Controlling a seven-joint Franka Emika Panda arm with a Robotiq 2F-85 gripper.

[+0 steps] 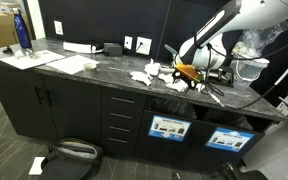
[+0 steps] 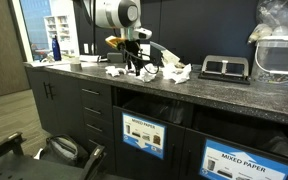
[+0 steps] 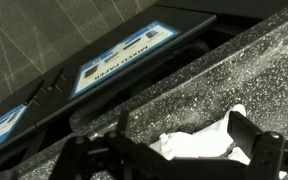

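Note:
Crumpled white papers lie scattered on the dark speckled counter. My gripper is open just above the counter, and its two black fingers stand wide apart. Between and below them, in the wrist view, lies a white crumpled paper, partly hidden by the gripper body. From the side, the gripper hangs low over the papers near the front edge; whether it touches them is unclear. More white paper sits to its right in exterior view 2.
Open bins under the counter carry mixed paper signs. A metal paper punch and a clear container stand to the right. At the far left are a blue bottle and flat papers. A black bag rests on the floor.

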